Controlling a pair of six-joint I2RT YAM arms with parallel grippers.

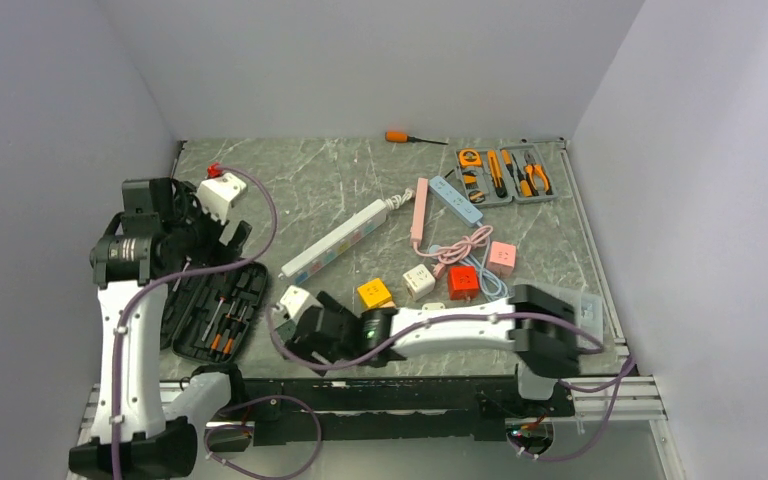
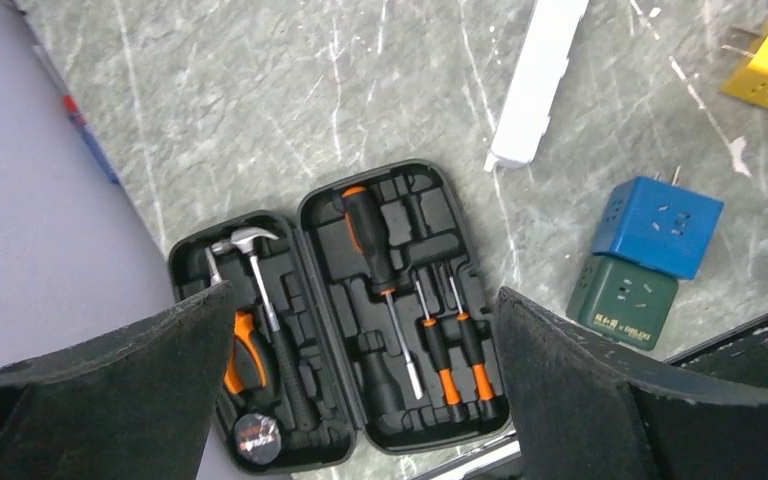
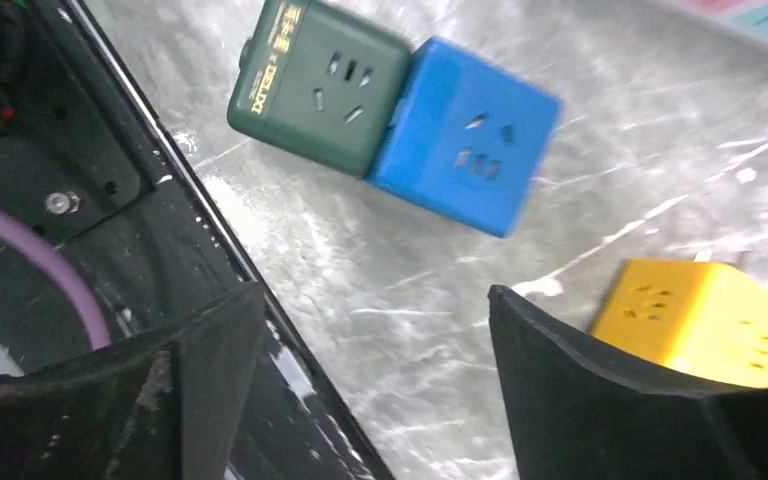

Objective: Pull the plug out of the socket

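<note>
Cube sockets lie along the table's front: a blue one (image 3: 467, 135) touching a dark green one (image 3: 315, 90), and a yellow one (image 3: 700, 315) to their side, with metal prongs visible near it. In the left wrist view prongs also show on top of the blue cube (image 2: 657, 228). My right gripper is open over bare table beside these cubes, nothing between its fingers; in the top view it largely hides them. My left gripper is open above the black toolkit at the left, holding nothing.
A long white power strip (image 1: 335, 240) lies mid-table. Pink and blue strips, white, red and pink cubes, a grey toolkit (image 1: 505, 175) and a clear organizer (image 1: 588, 320) fill the right. The back left is fairly clear.
</note>
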